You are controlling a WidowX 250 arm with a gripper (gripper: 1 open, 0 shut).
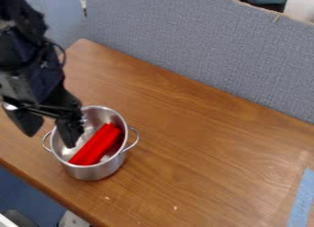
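A steel pot (pixel 108 168) with side handles sits on the wooden table (pixel 208 148) at the lower left, a red elongated object (pixel 92 148) lying inside it. My black gripper (pixel 43 120) hangs at the left, over the pot's upper left rim, partly in front of it, with nothing visible held; its fingers appear apart.
Grey padded walls (pixel 196 47) border the table at the back and left. The middle and right of the table are clear. A blue strip (pixel 300 198) lies at the right edge.
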